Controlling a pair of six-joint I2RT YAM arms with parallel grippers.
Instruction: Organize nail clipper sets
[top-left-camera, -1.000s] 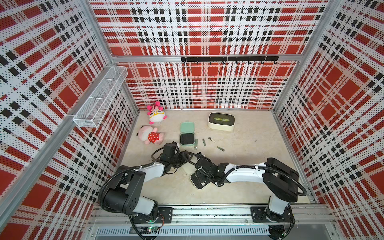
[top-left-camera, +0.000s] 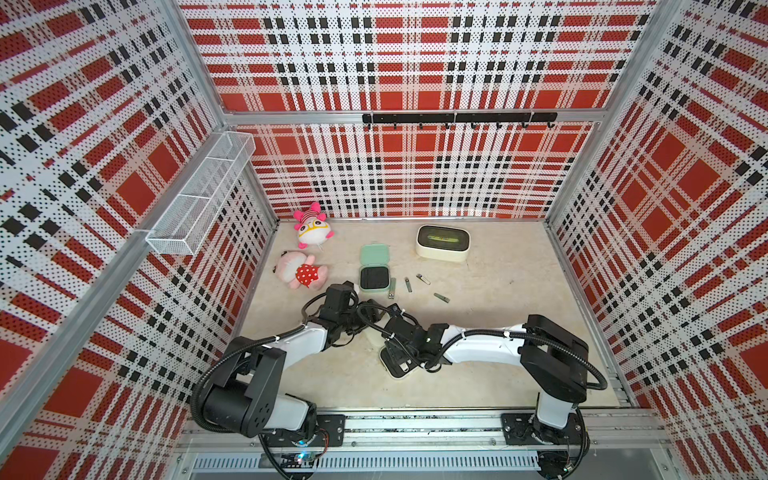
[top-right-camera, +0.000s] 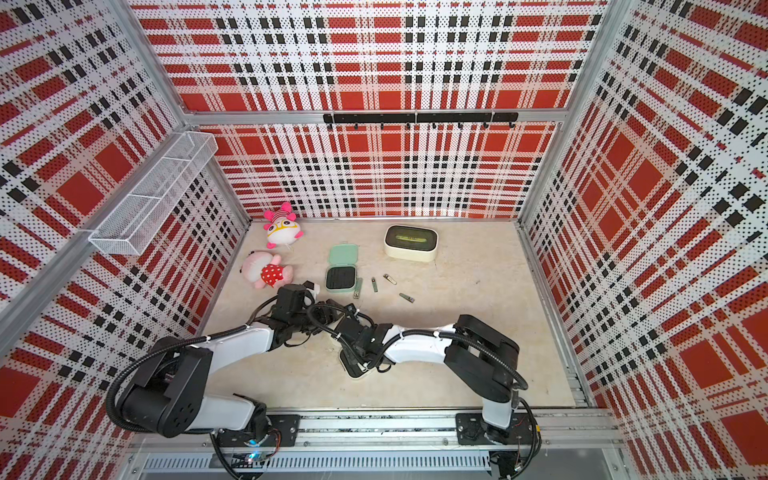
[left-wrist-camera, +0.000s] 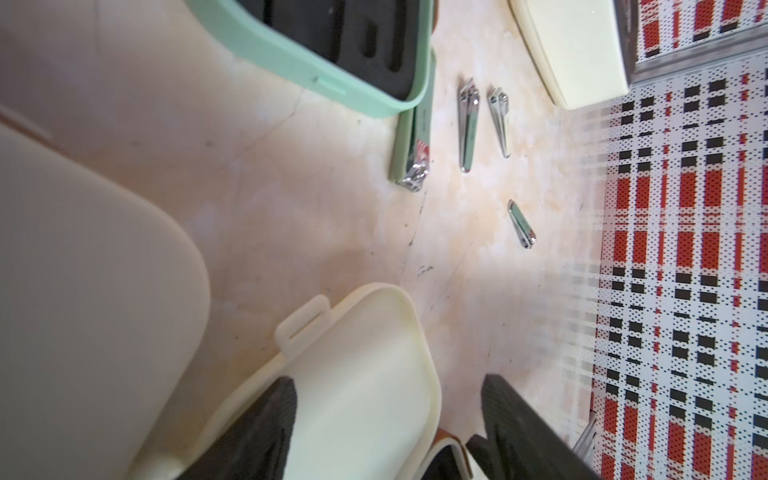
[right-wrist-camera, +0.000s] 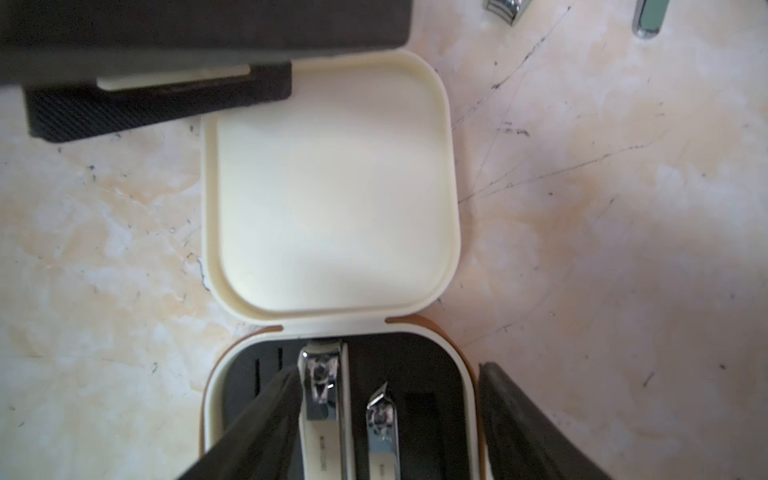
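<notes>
The cream case (right-wrist-camera: 220, 384) lies open at the front middle, its lid (right-wrist-camera: 328, 184) spread behind it. Two clippers (right-wrist-camera: 322, 400) (right-wrist-camera: 382, 428) rest in its black insert. My right gripper hangs open over these, nothing visibly held. My left gripper is open above the lid, nothing seen between its fingers, close beside the right one. The mint case (left-wrist-camera: 304, 68) stands open farther back, its slotted insert visibly empty in part. A large clipper (left-wrist-camera: 412, 144) lies against it, with smaller clippers (left-wrist-camera: 468, 124) (left-wrist-camera: 500, 120) (left-wrist-camera: 520, 224) to the right.
A cream oblong box (top-left-camera: 442, 249) stands at the back. Two plush toys (top-left-camera: 312, 230) (top-left-camera: 308, 273) sit at the left. A wire basket (top-left-camera: 200, 192) hangs on the left wall. The table's right part is clear.
My left arm has shifted slightly left and up in the top left view. My right arm has moved slightly left, uncovering more of the cream case's clippers.
</notes>
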